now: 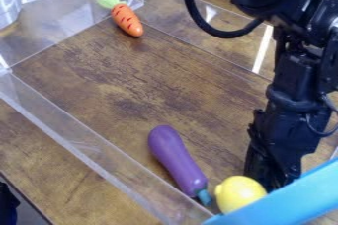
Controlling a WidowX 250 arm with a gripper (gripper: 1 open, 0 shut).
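My black gripper points down at the right side of a clear-walled enclosure, just behind a yellow round object at the front right, close to it or touching. Its fingertips are mostly hidden behind that object and the blue curved piece in front, so whether the gripper is open or shut is hard to see. A purple eggplant toy with a teal tip lies left of the yellow object. An orange carrot toy with a green top lies at the back left.
Clear low walls border the wooden floor. A blue curved object fills the front right corner. The middle of the floor is free.
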